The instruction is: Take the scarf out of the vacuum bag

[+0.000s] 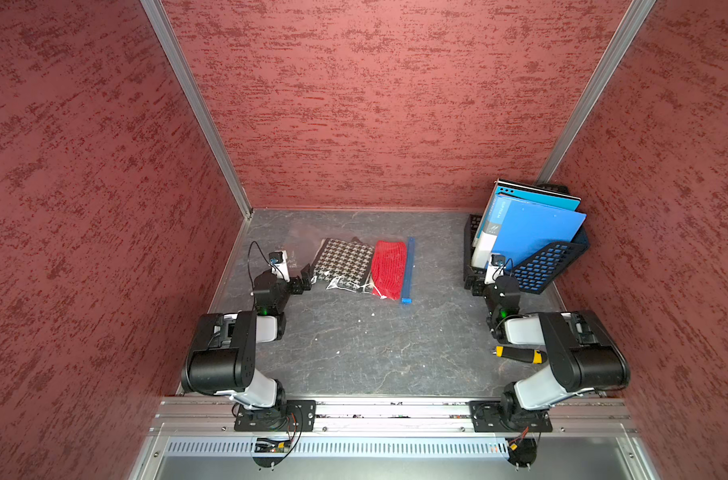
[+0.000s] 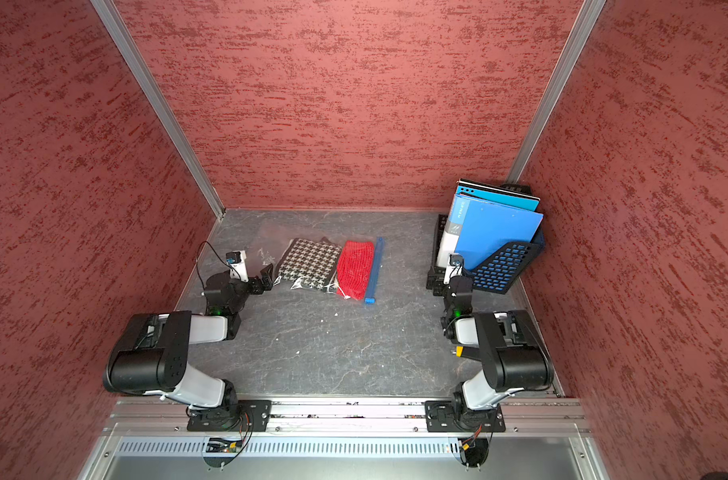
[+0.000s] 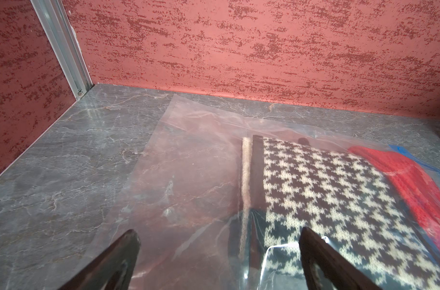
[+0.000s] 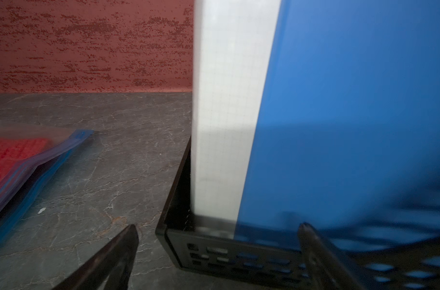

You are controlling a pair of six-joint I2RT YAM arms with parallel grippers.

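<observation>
A clear vacuum bag [image 3: 181, 159] lies flat on the table, holding a black-and-cream houndstooth cloth [image 1: 342, 262] beside a red knitted one [image 1: 388, 268]; a blue zip strip [image 1: 407, 272] runs along its right end. My left gripper stands open at the bag's left near side, nothing held between its fingers; whether it touches the plastic is unclear. My right gripper is open in front of the black file holder at the right, well apart from the bag, holding nothing.
The black file holder [image 1: 549, 264] carries blue and white folders [image 1: 532, 228] by the right wall. A yellow-and-black tool [image 1: 517, 354] lies near the right arm. The front middle of the grey table [image 1: 380, 352] is clear. Red walls close in the back and sides.
</observation>
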